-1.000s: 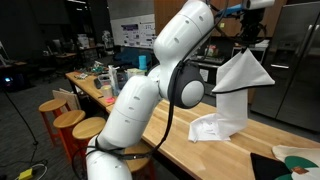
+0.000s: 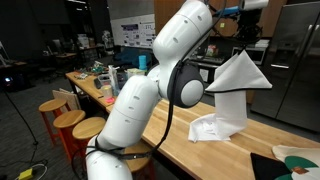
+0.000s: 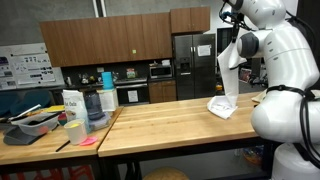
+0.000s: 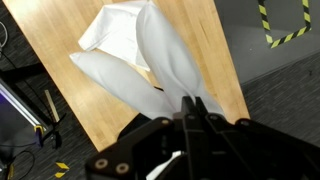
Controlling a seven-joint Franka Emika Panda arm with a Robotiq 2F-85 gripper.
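White cloth (image 2: 234, 88) hangs in the air over the right part of the wooden table, its upper end at my gripper. In the wrist view my gripper is shut on it, and two white folds (image 4: 168, 52) spread away from the fingertips. Beneath, a white cloth part (image 2: 208, 129) lies crumpled on the tabletop (image 2: 180, 148). It joins the hanging part. Exterior view 2 also has the hanging cloth (image 3: 233, 68) above the crumpled part (image 3: 221, 107).
A black item (image 2: 267, 167) and a green-and-white item (image 2: 298, 158) lie at the table's near right. Stools (image 2: 70, 119) line its left side. Several containers stand at the far left end. Bare wood fills the table's middle (image 3: 160, 127).
In exterior view 1 the top of the hanging cloth and the gripper shift very slightly; otherwise the scene looks the same.
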